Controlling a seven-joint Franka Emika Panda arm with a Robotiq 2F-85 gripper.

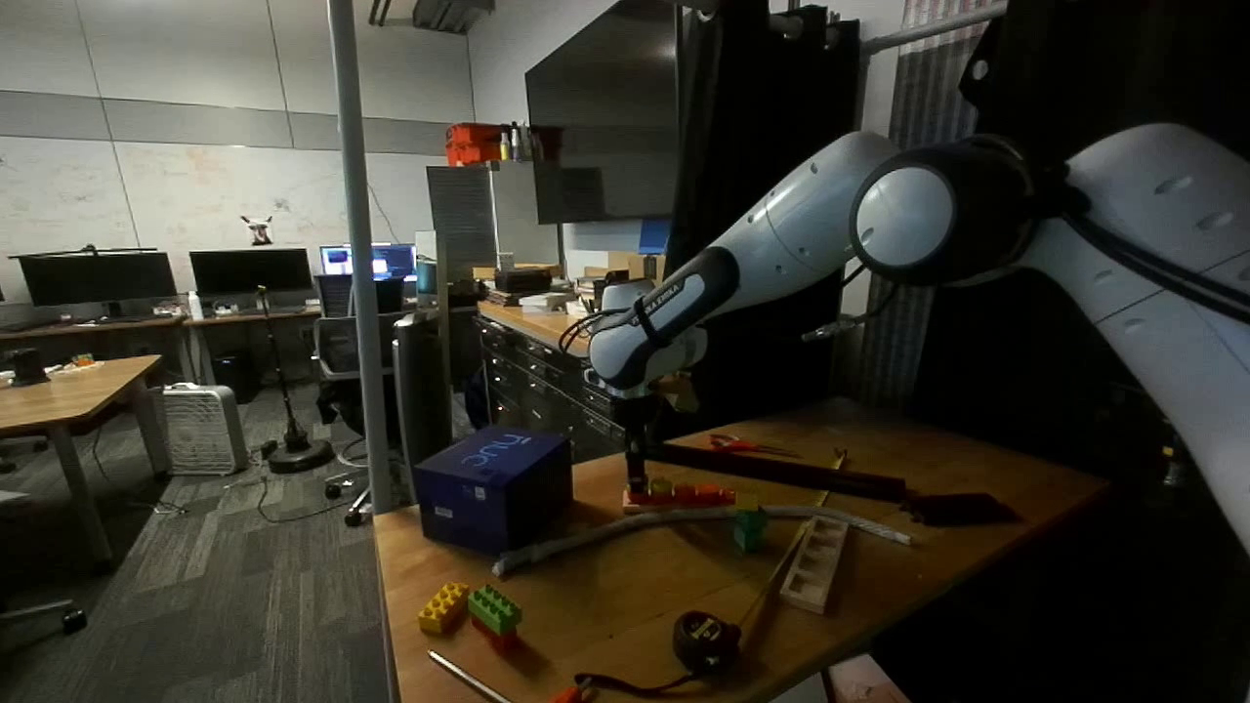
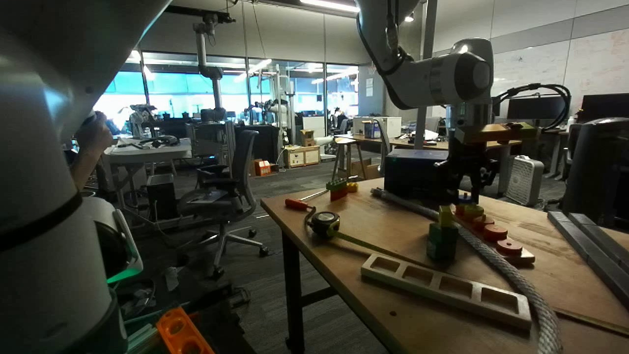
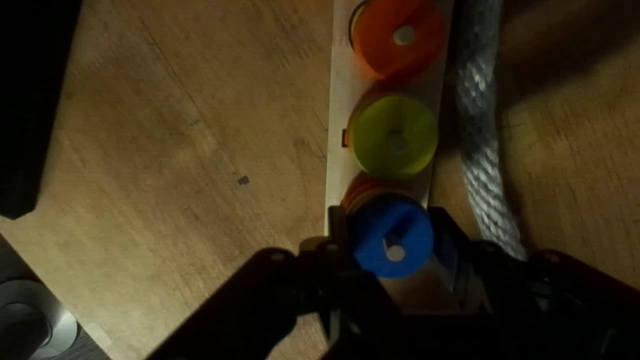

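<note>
In the wrist view a blue disc sits between the two black fingers of my gripper, which is shut on it. A pale peg shows through the disc's hole. Below it is the end of a wooden peg board, which also carries a yellow disc and an orange-red disc. Further red pieces stand along the same board in the second exterior view. How far the blue disc is down on its peg is hard to tell.
A grey braided rope runs close beside the board, with a green block stack across it. The dark blue box stands near the gripper. A slotted wooden tray, tape measure and toy bricks lie nearer the front.
</note>
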